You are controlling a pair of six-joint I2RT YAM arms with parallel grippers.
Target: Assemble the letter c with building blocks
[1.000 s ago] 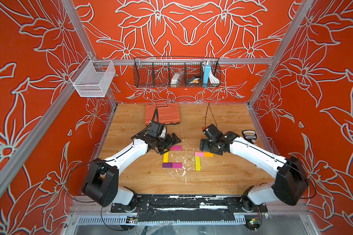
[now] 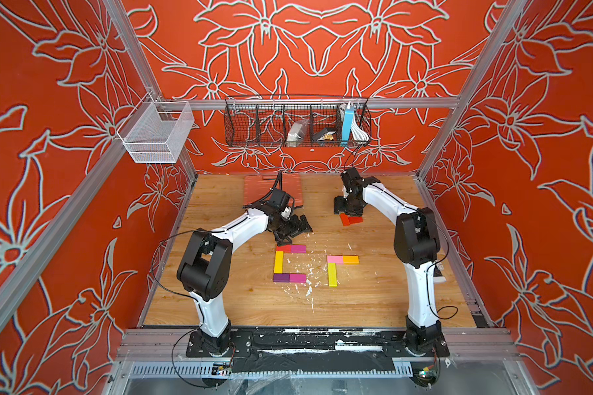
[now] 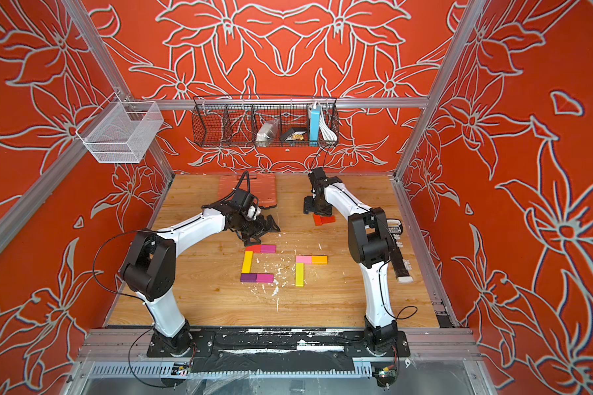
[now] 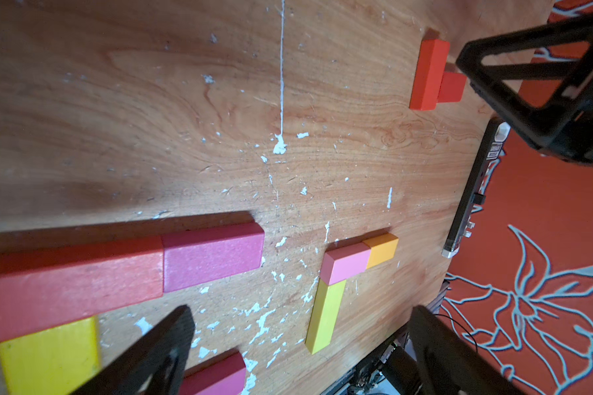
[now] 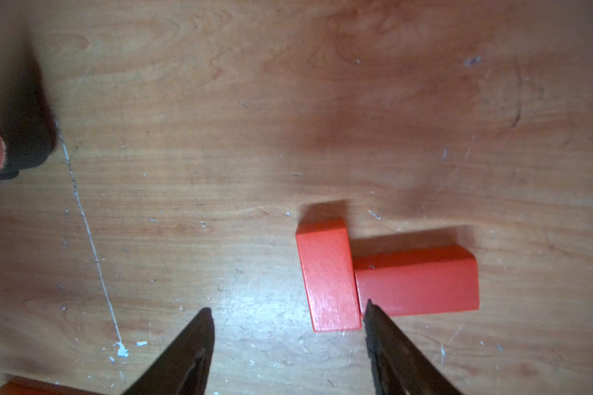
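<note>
On the left, a C of blocks lies on the table: red (image 4: 72, 283) and magenta (image 4: 212, 256) on top, yellow (image 2: 278, 262) down the side, purple (image 2: 280, 277) and magenta (image 2: 297, 278) below. Beside it a pink block (image 4: 344, 262) and orange block (image 4: 380, 250) top an upright lime block (image 4: 324, 316). My left gripper (image 2: 294, 231) hangs open above the left C's top, nothing between its fingers. My right gripper (image 2: 347, 210) is at the back over two red blocks (image 5: 328, 276) (image 5: 415, 286), its fingers apart and empty.
An orange case (image 3: 270, 187) lies at the back middle-left. A black long object (image 3: 398, 262) lies at the right edge. Wire baskets (image 2: 257, 125) hang on the back wall. The table's middle has free room.
My right gripper has moved back from over the pink and orange blocks to over the red blocks. My left gripper has moved slightly back and right. The blocks appear unmoved.
</note>
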